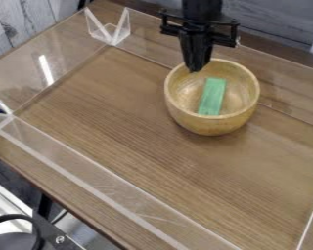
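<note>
A black gripper (pixel 195 62) hangs over the back rim of a light wooden bowl (pixel 190 118), its tip pointing down. Whether its fingers are open or shut is unclear at this size. A green block (pixel 213 97) lies inside the bowl, near the middle, apart from the gripper.
The bowl stands on a wooden table (pixel 120 176) with wide bare space to the left and front. A clear plastic object (pixel 109 26) is at the back left. Black cables (pixel 19 224) show at the lower left edge.
</note>
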